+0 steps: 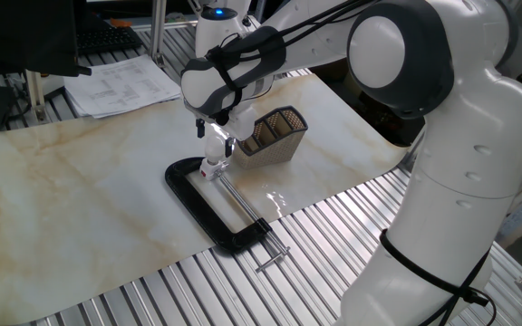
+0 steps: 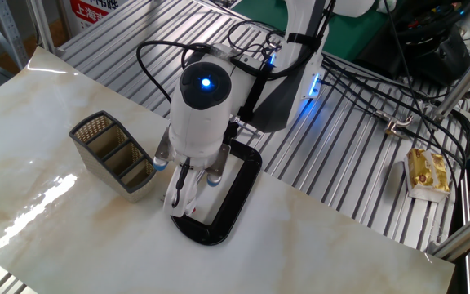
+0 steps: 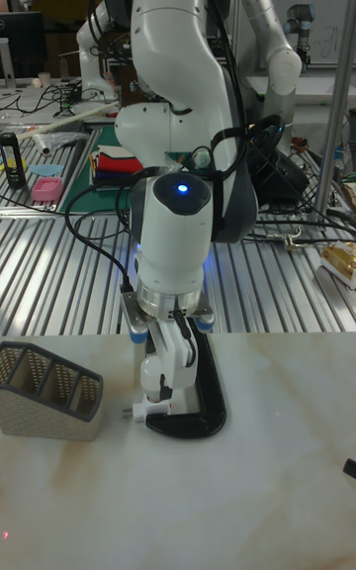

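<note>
A large black C-clamp [image 1: 194,205] with a silver screw lies flat on the marbled sheet, partly over its edge. My gripper [image 1: 212,168] points down at the clamp's far end, low between the frame and the screw tip. From the opposite side, the gripper [image 2: 179,206] covers one corner of the black frame [image 2: 233,198]. A small white piece [image 3: 133,413] sticks out sideways beside the gripper's tip; whether it is held or just lies there is unclear. The fingers overlap in these views, so their gap is hidden.
A beige divided basket [image 2: 113,157] with a dark rim stands close beside the gripper. Papers [image 1: 120,86] lie at the back left. The marbled sheet [image 1: 62,217] is clear on the clamp's other side. A gold-wrapped block [image 2: 427,174] sits on the slatted table.
</note>
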